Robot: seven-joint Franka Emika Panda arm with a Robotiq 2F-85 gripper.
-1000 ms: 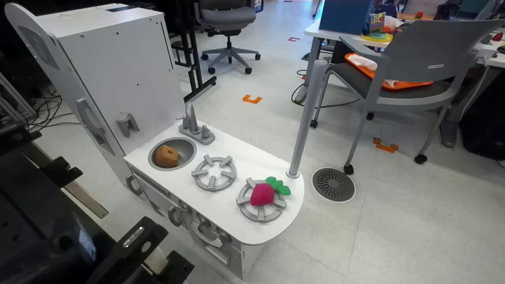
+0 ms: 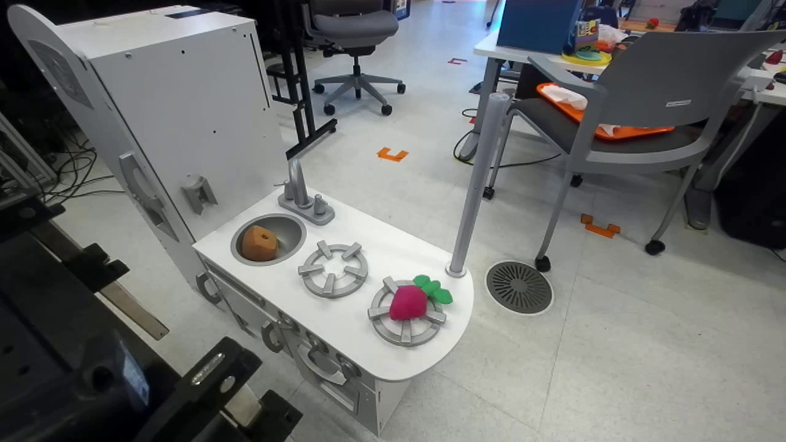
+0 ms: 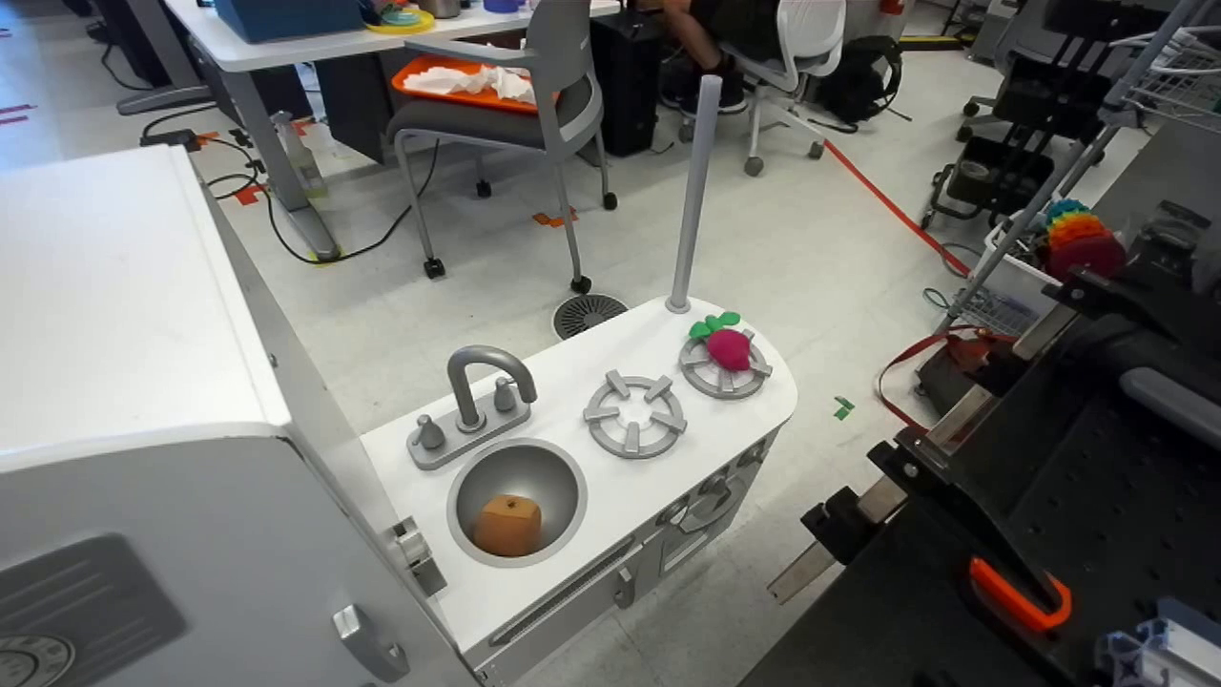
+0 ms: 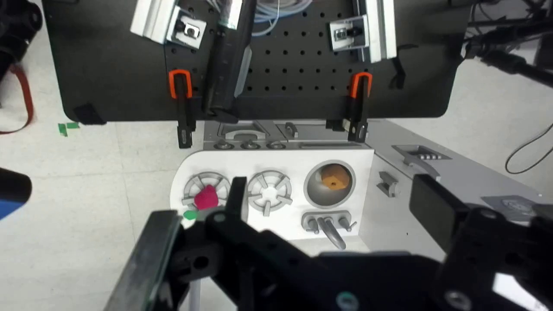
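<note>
A magenta toy vegetable (image 2: 408, 302) with green leaves rests on the right-hand burner (image 2: 396, 336) of a white toy kitchen. Inside the round grey sink (image 2: 294, 231) sits a brown-orange block (image 2: 259, 244) with a small hole in it; the same block (image 3: 507, 526) shows in the second exterior view. My gripper stands open in the wrist view, its dark fingers wide apart, high above the counter and not touching anything. From there I see the vegetable (image 4: 206, 197) beyond the left finger and the block (image 4: 335, 177) between the fingers. Neither exterior view shows the gripper.
The middle burner (image 3: 634, 417) is bare. A grey faucet (image 3: 471, 388) rises behind the sink, and a tall grey post (image 3: 694, 195) stands at the counter's back edge. The white cabinet (image 2: 177, 110) walls off the sink end. A black work table (image 4: 280, 106) borders the kitchen's front.
</note>
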